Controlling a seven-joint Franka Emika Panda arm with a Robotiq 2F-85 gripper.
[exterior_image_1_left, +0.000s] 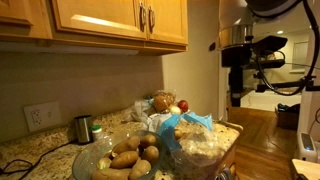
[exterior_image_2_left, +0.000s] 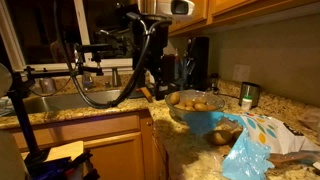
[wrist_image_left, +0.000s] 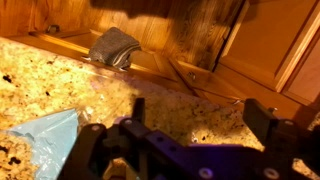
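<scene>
In the wrist view my gripper is open, its two dark fingers (wrist_image_left: 138, 106) well apart over the speckled counter near its edge. Nothing shows between the fingertips. A glass bowl (exterior_image_2_left: 190, 119) full of brown potatoes (exterior_image_2_left: 196, 101) stands on the counter in both exterior views. Beside it lies a crumpled light-blue plastic bag (exterior_image_2_left: 247, 158), whose edge also enters the wrist view (wrist_image_left: 52, 140) at lower left. Exterior view 1 shows the dark arm (exterior_image_1_left: 240, 40) reaching down from the upper right, above and to the right of the bags.
A clear plastic bag (exterior_image_1_left: 200, 152) sits by the blue one. A metal canister (exterior_image_1_left: 83, 130) stands near the wall. Past the counter edge, a dark cloth (wrist_image_left: 115, 47) shows. Wooden cabinets (exterior_image_1_left: 115, 22) overhang the counter; a sink (exterior_image_2_left: 58, 102) lies at left in exterior view 2.
</scene>
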